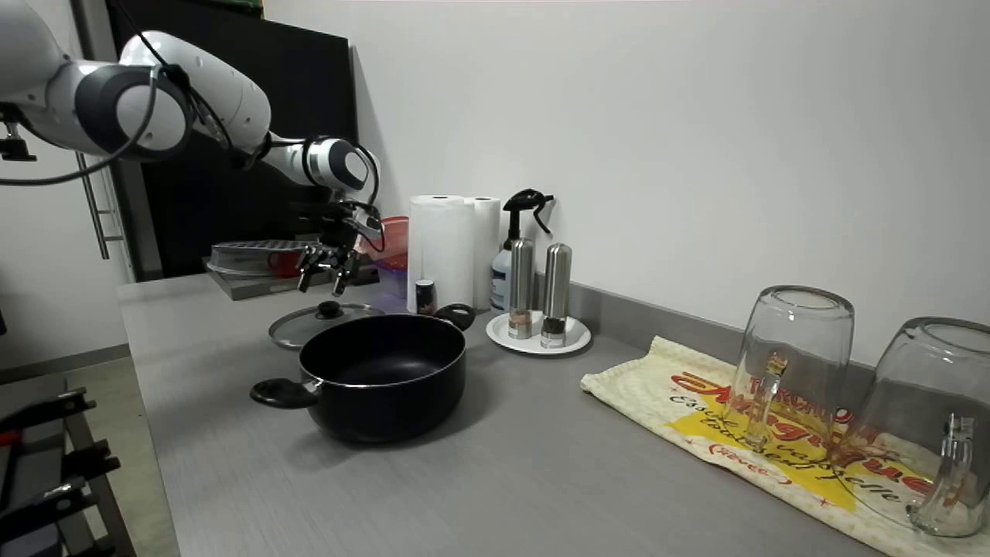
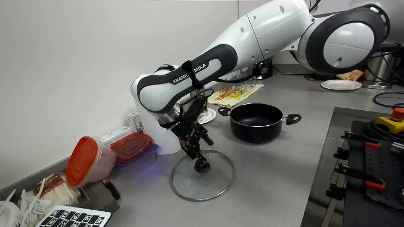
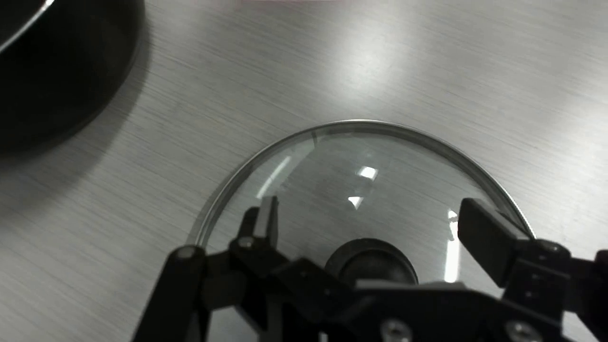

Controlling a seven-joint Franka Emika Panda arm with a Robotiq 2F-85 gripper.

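A round glass lid with a metal rim and a black knob lies flat on the counter, knob up. My gripper hangs just above it, fingers apart with nothing between them. From the wrist, the knob appears low between the two spread fingers, partly hidden by the gripper's body. Uncovered and empty, a black pot with two side handles stands beside the lid, nearer the first exterior camera.
Paper towel rolls, a white plate with two grinders, and plastic tubs line the wall. Two upturned glass mugs rest on a cloth. Bare counter lies in front of the pot.
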